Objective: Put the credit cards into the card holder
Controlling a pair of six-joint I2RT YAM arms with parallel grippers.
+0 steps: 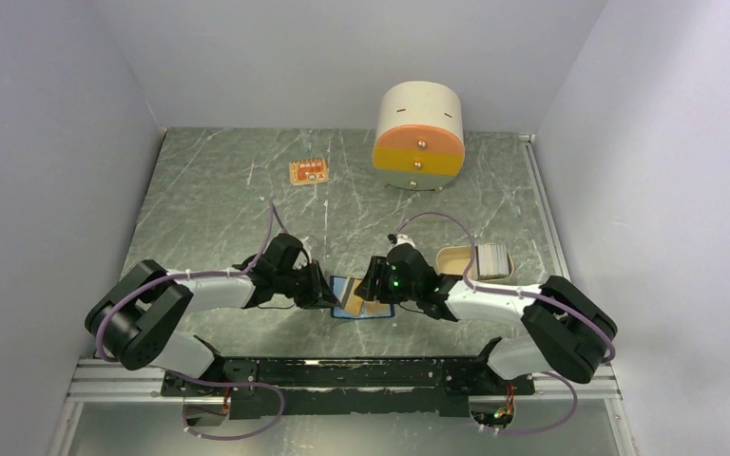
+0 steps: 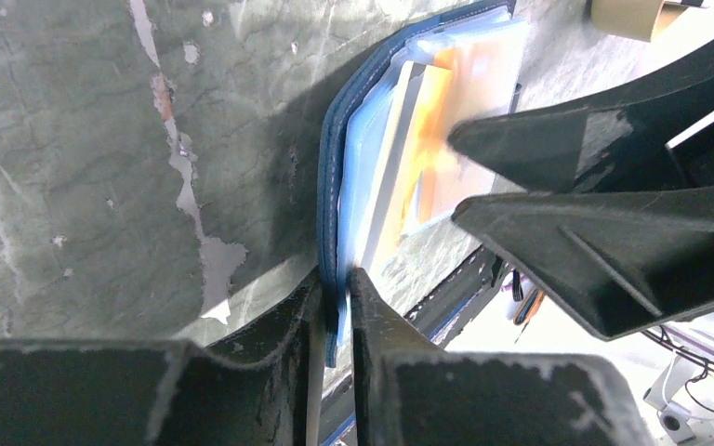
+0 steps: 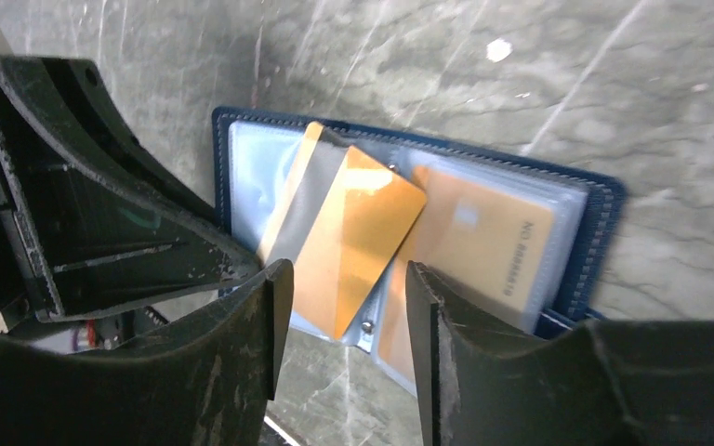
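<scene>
The open card holder (image 3: pixel 252 160), dark blue with clear sleeves, lies on the table. My left gripper is shut on its left edge. On the holder the yellow credit card (image 3: pixel 368 218), with a dark stripe, sits askew, its orange corner sticking out over the fold toward the right-hand page. A pale card (image 3: pixel 479 232) shows under the clear sleeve there. My right gripper stands open above the yellow card, its fingers apart. In the top view both grippers partly cover the holder.
A tan box of upright cards (image 1: pixel 492 260) stands to the right, beyond the right arm. Farther back are a drawer cabinet (image 1: pixel 420 119) and a small orange packet (image 1: pixel 308 172). Bare table (image 1: pixel 219 190) lies at the back left.
</scene>
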